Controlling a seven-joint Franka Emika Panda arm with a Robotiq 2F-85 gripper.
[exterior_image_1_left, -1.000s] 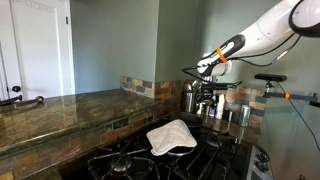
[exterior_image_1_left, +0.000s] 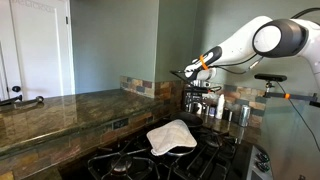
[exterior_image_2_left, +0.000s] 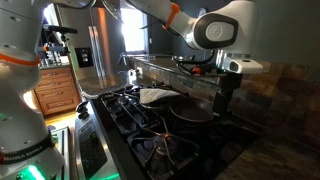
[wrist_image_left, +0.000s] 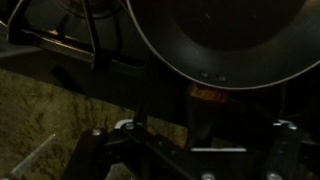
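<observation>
A dark round frying pan (wrist_image_left: 235, 60) fills the upper part of the wrist view. Its handle (wrist_image_left: 206, 95) runs down from the rim between the gripper's spread fingers. The gripper is open. In exterior view 2 the gripper (exterior_image_2_left: 222, 98) points down beside the pan (exterior_image_2_left: 192, 108), at the side near the tiled wall. Whether the fingers touch the handle cannot be told; the wrist view is very dark. From exterior view 1, the gripper (exterior_image_1_left: 197, 90) appears small at the far end of the stove.
A white cloth (exterior_image_1_left: 172, 137) lies over the stove, also seen as a pale cloth (exterior_image_2_left: 156, 96) behind the pan. Bare burner grates (exterior_image_2_left: 160, 145) stand in front. Bottles (exterior_image_1_left: 220, 106) and a can (exterior_image_1_left: 244, 116) stand near the back wall. The stone counter (exterior_image_1_left: 80, 112) is clear.
In exterior view 1 the arm and gripper have shifted left across the far end of the stove. The cloth and the bottles have stayed put.
</observation>
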